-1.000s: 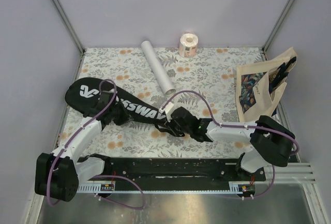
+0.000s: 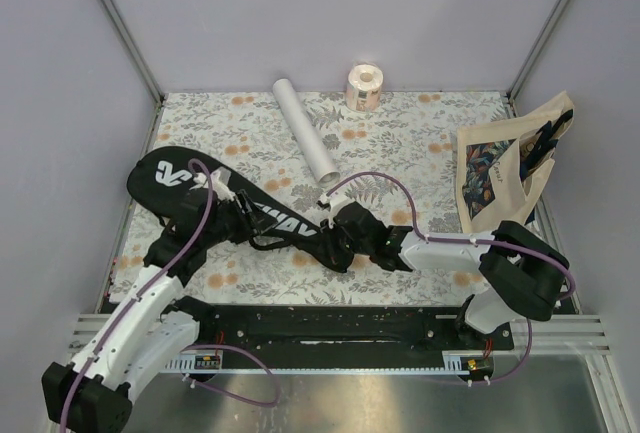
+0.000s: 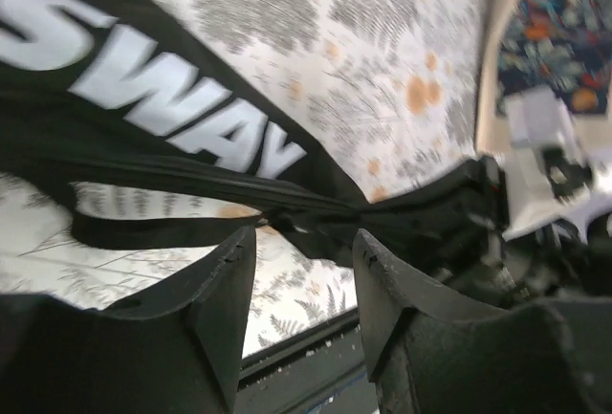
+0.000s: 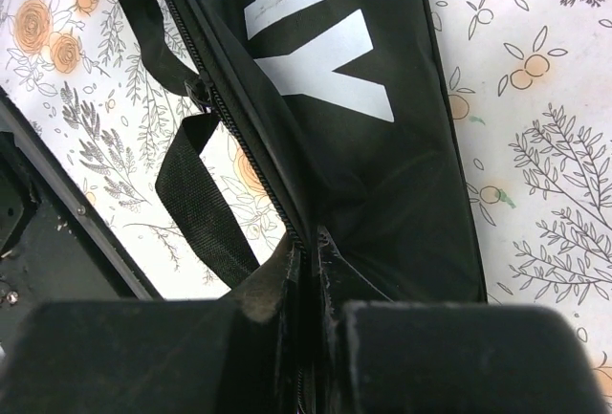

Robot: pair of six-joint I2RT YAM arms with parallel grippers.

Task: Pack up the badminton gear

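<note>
The black badminton racket bag (image 2: 240, 190) with white lettering lies slantwise on the left of the patterned cloth. At its narrow end, my right gripper is shut on the gathered zip edge. A black strap (image 4: 196, 204) loops slack beside the zip in the right wrist view. Over the bag's lower edge hangs my left gripper (image 2: 262, 225), partly hiding the lettering from above. In the left wrist view the left gripper's fingers (image 3: 229, 290) stand apart, with nothing held between them; the bag's zip edge (image 3: 220, 175) and the strap (image 3: 153, 232) lie beyond them.
A white tube (image 2: 305, 131) and a paper roll (image 2: 364, 87) stand or lie at the back. On the right is a beige tote bag (image 2: 490, 193) with dark items in its opening. Patterned cloth (image 2: 410, 143) is clear between the white tube and the tote bag.
About a second ago the left gripper was farther to the left; now it is farther right over the bag's edge. The right gripper has barely shifted.
</note>
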